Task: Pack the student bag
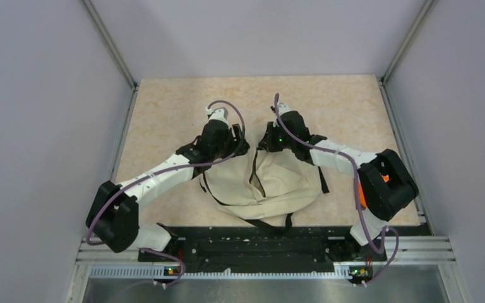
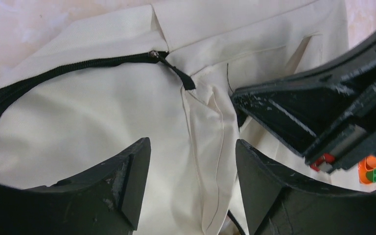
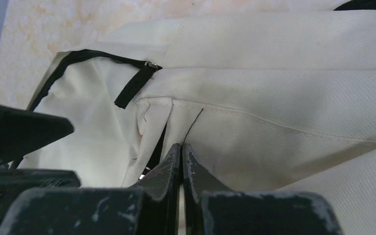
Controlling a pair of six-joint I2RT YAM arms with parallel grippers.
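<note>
The cream fabric bag (image 1: 284,189) lies flat at the table's centre. Its black zipper with a pull tab (image 2: 176,73) shows in the left wrist view; the same tab (image 3: 134,85) shows in the right wrist view. My left gripper stands open over the bag, below that tab, with nothing between its fingers. My right gripper is shut down on the fabric beside the zipper opening, with no held object visible between its fingertips.
An orange object (image 2: 369,169) lies at the table's right, mostly under the right arm in the top view. The back of the tabletop (image 1: 328,91) is clear. Both grippers are close together.
</note>
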